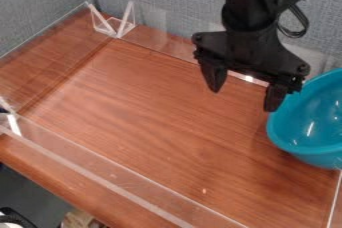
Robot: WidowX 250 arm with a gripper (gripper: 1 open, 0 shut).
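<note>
My black gripper (243, 90) hangs over the back right of the wooden surface, its two fingers wide apart with nothing visible between them. Just right of it, beside the right-hand finger, a blue bowl (310, 132) rests at the right edge, partly cut off by the frame.
The wooden surface (147, 132) is clear across the middle and left. A clear triangular corner brace stands at the back left corner. Clear low barriers run along the edges, and grey textured panels (40, 12) enclose the back and left.
</note>
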